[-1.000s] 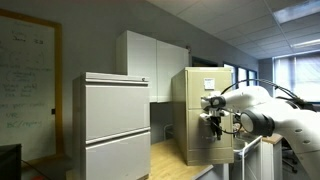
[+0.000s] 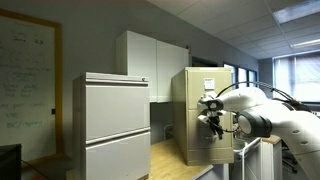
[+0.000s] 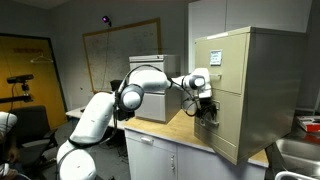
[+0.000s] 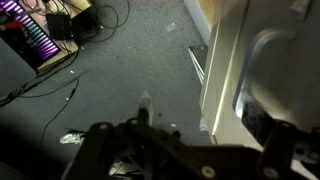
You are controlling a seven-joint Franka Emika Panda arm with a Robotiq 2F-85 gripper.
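Observation:
A tall beige file cabinet (image 3: 230, 75) with stacked drawers stands at the counter's end. My gripper (image 2: 214, 125) is close to the front of its middle drawer in both exterior views. In the wrist view, the drawer's curved metal handle (image 4: 250, 68) runs along the right side, and the right finger (image 4: 262, 125) of my gripper lies beside or against its lower end. The two dark fingers stand apart, with grey floor showing between them. Whether the finger is behind the handle or only next to it, I cannot tell.
A grey two-drawer cabinet (image 2: 115, 125) sits on the wooden counter (image 2: 172, 162), away from the arm. White wall cupboards (image 2: 150, 68) hang behind. A sink (image 3: 300, 155) lies right of the beige cabinet. Cables and a lit computer (image 4: 30, 32) are on the floor.
My gripper and wrist have shifted very slightly left in exterior view 1, staying by the beige cabinet's front. No drawer has visibly moved.

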